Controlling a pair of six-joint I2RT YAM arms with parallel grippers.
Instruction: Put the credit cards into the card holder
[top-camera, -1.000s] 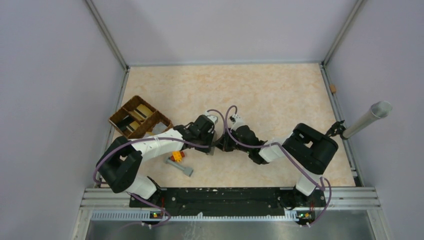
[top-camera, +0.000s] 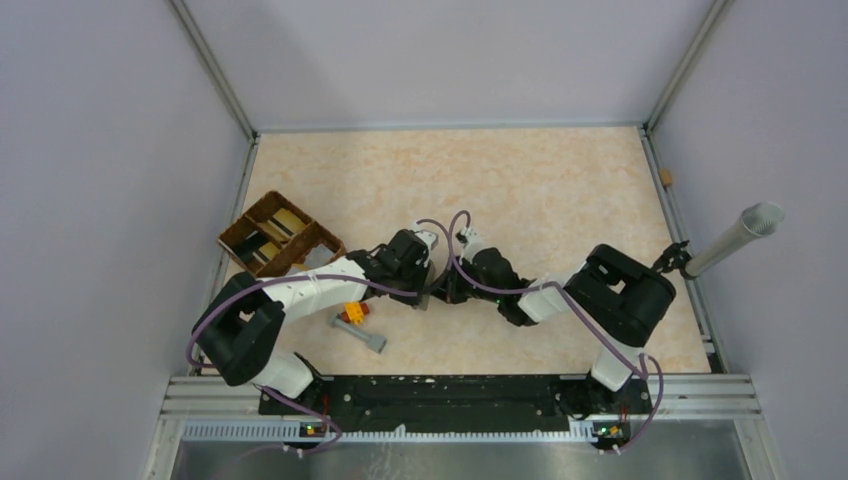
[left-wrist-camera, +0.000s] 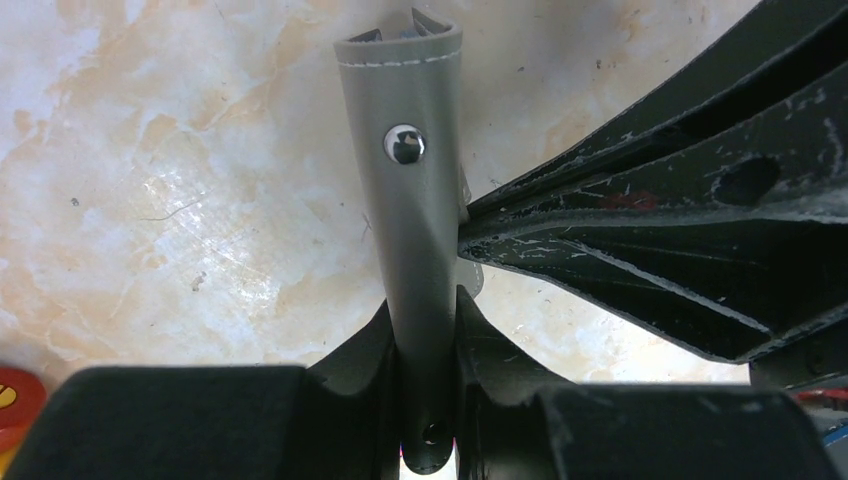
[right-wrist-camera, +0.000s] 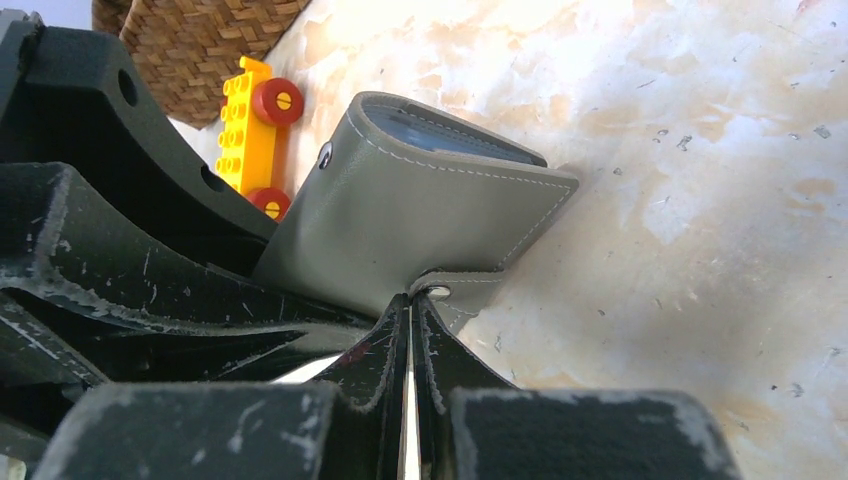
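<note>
A grey leather card holder (left-wrist-camera: 405, 200) with a snap button stands on edge, held by my left gripper, which is shut on it. In the right wrist view the holder (right-wrist-camera: 370, 220) shows stitched edges and a dark inside at its opening. My right gripper is shut, its tips at the holder's small snap tab; I cannot tell that anything is between them. In the top view both grippers meet near the middle front of the table, largely hiding the holder.
A woven box (top-camera: 305, 225) with compartments is at the left. A yellow toy brick with red wheels (right-wrist-camera: 240, 130) and a grey tool (top-camera: 350, 333) lie near the left arm. The back and right of the table are clear.
The right arm has shifted very slightly at the holder. The left arm looks unchanged.
</note>
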